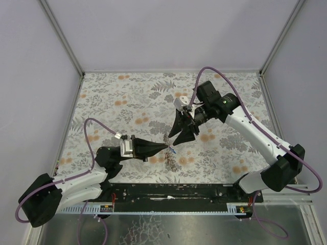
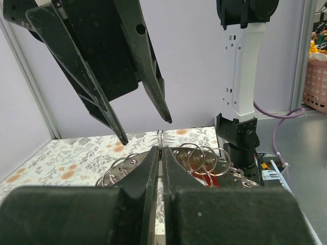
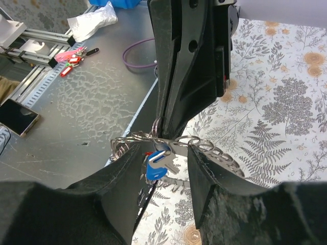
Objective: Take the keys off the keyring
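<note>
The keyring (image 1: 170, 162) is a metal strip strung with several wire rings, hanging in mid-air over the front of the table. My left gripper (image 1: 167, 146) is shut on it; in the left wrist view one of its rings (image 2: 160, 137) stands up at the joined fingertips. A blue-headed key (image 3: 157, 166) hangs below the strip in the right wrist view, silver key blade beside it. My right gripper (image 1: 174, 140) is open close beside the keyring, coming from the right. In the left wrist view its fingertips (image 2: 164, 115) are above the ring, nothing between them.
Patterned cloth (image 1: 138, 102) covers the table and lies clear behind the arms. Past the table's front, the right wrist view shows a phone (image 3: 18, 116), a red key bunch (image 3: 73, 61) and a white bag (image 3: 93, 22).
</note>
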